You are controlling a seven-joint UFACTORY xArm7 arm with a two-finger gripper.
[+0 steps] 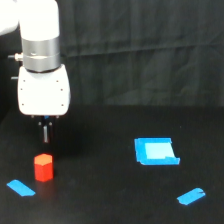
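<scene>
A red block (43,167) sits on the dark table at the left. My gripper (46,136), below the white hand (43,92), is above and just behind the block in the view, with a dark gap between them. Its thin fingers blend into the black background, so whether they are open or shut does not show. The block is apart from the gripper and fully visible.
A blue-taped outline with a white square (158,150) lies right of centre. One strip of blue tape (20,188) is at the left front, another blue strip (191,196) at the right front. Open dark table lies between them.
</scene>
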